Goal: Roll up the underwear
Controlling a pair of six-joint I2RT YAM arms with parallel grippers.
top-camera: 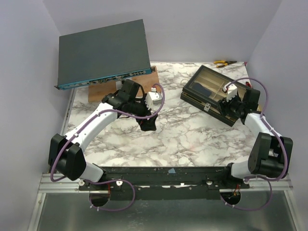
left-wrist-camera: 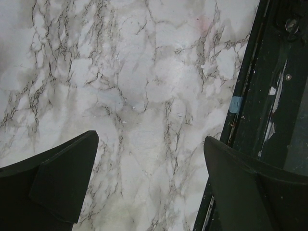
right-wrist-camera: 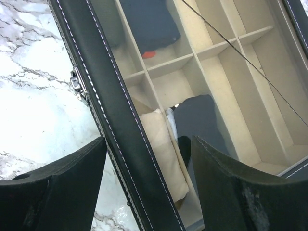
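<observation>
The black organiser box [top-camera: 197, 101] sits at the right of the marble table, its lid down over the compartments. In the right wrist view, folded dark cloth [right-wrist-camera: 197, 120] and beige cloth [right-wrist-camera: 159, 154] lie in compartments seen through the lid. My right gripper is over the box's stitched front band [right-wrist-camera: 106, 91], near the latch; whether it grips the band is unclear, and its fingers stand apart. My left gripper is open over bare marble at the left centre, nothing between its fingers.
A dark panel [top-camera: 103, 50] over a wooden board [top-camera: 96, 92] fills the back left. Pliers [top-camera: 221, 62] lie at the back right. The middle and front of the table [top-camera: 187, 144] are clear.
</observation>
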